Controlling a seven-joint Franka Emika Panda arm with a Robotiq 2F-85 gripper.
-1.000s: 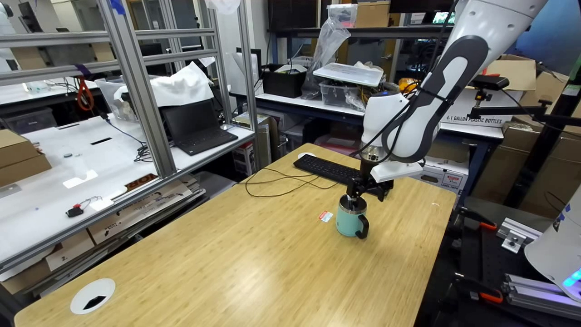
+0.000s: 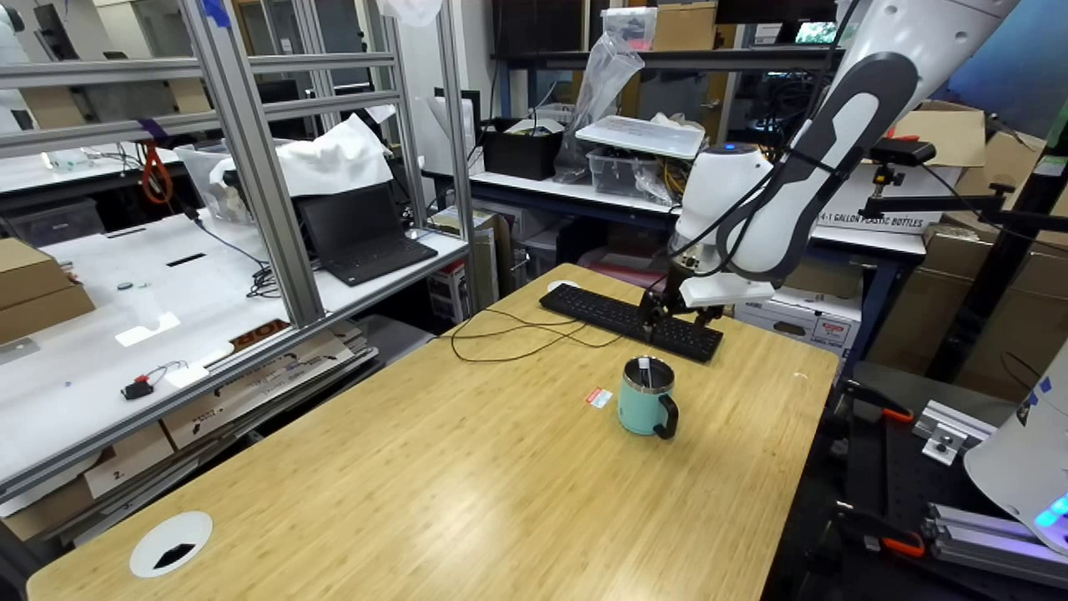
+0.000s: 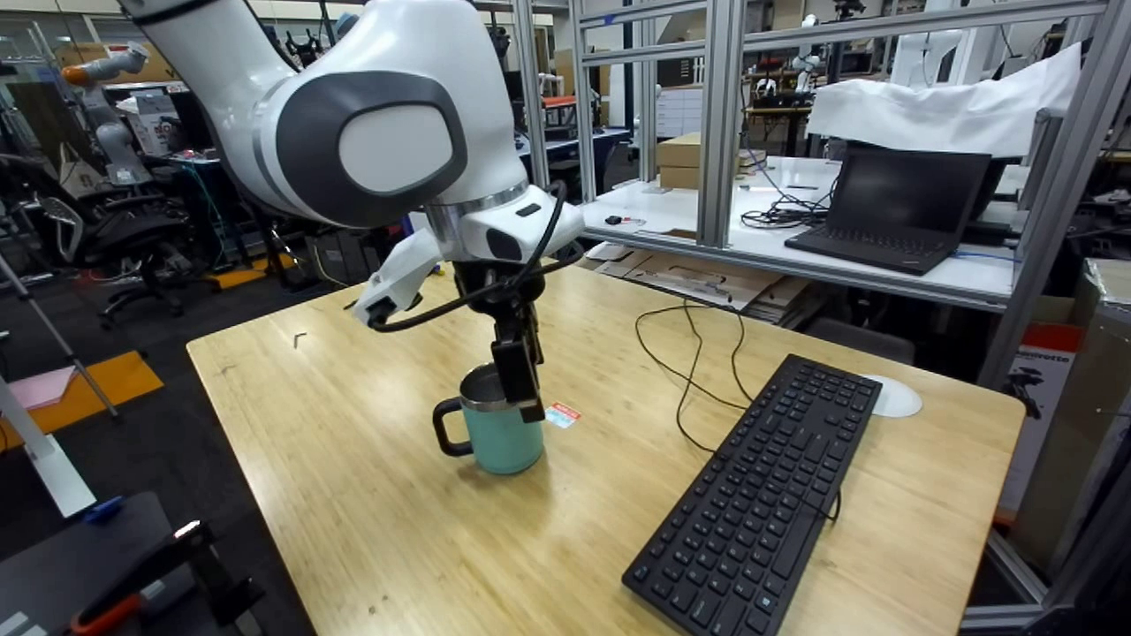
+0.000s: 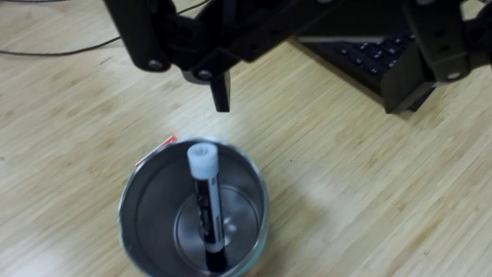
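Observation:
A teal mug with a black handle stands upright on the wooden table. Inside it a white-and-black marker leans against the wall, its white end up near the rim. My gripper is open, its fingers wide apart and nothing between them. In the wrist view the mug's mouth lies below the left finger, clear of it. From exterior view 1 the gripper appears above and behind the mug, in front of the keyboard. Exterior view 2 has a finger overlapping the mug's rim.
A black keyboard lies along the table's far end, with its thin cable looped over the wood. Beside the mug is a small red-and-white label. Wide bare table stretches toward the near left in exterior view 1.
My gripper has risen and moved away from the mug toward the keyboard. Its fingers were at the mug's mouth before; now the mouth and marker show clear. The mug has not moved.

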